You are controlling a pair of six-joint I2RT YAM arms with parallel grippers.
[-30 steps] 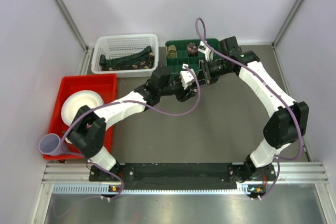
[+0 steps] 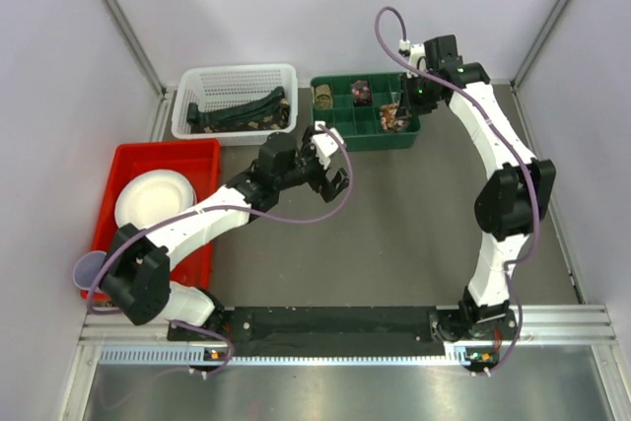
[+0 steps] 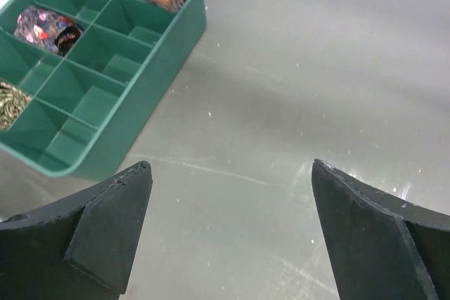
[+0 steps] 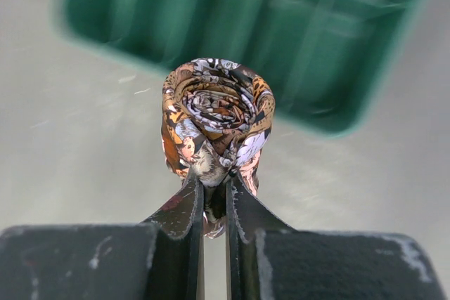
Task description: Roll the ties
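A rolled tie (image 4: pixel 218 114) with an orange, brown and white figure print is pinched in my right gripper, which is shut on its lower part. From above, this roll (image 2: pixel 393 118) shows over the right front part of the green divided box (image 2: pixel 367 142). Two other rolled ties sit in the box: a tan one (image 2: pixel 322 98) at the left and a dark patterned one (image 2: pixel 362 93) in the middle. My left gripper is open over bare table, in front of the box, with nothing between its fingers. More ties (image 2: pixel 237 115) lie in the white basket (image 2: pixel 235 78).
A red tray (image 2: pixel 204 157) at the left holds a stack of white plates (image 2: pixel 155 199) and a lilac cup (image 2: pixel 90 269). The grey table (image 2: pixel 394 244) is clear in the middle and front. Several box compartments are empty.
My right gripper has carried the rolled tie away from the left gripper, back and right over the box. The left gripper, now open and empty, has drawn back to the left.
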